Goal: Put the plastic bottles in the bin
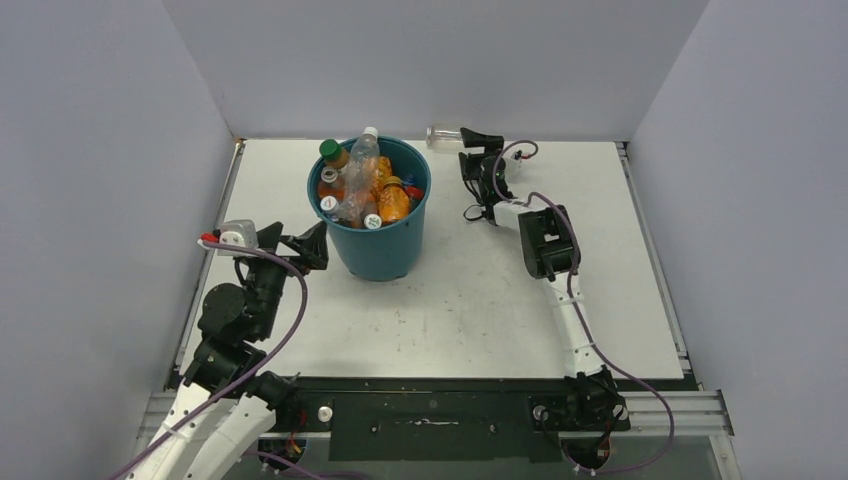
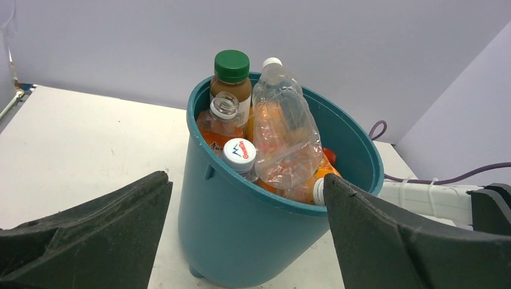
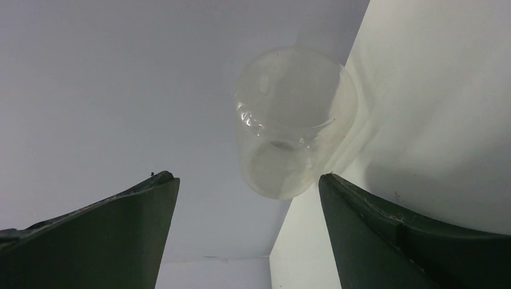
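A blue bin (image 1: 376, 250) stands left of centre, full of bottles, among them a clear bottle (image 2: 286, 138) and a green-capped one (image 2: 232, 63). A clear empty container (image 1: 445, 138), apparently a bottle, lies on its side at the back edge, right of the bin; in the right wrist view its rounded end (image 3: 295, 120) faces me between the open fingers of my right gripper (image 1: 470, 150), which is just right of it. My left gripper (image 1: 305, 245) stands open at the bin's left side, nothing between its fingers.
The white table (image 1: 460, 310) is clear in front and on the left. Grey walls (image 1: 450, 70) close it in at the back and sides; the container lies close to the back wall.
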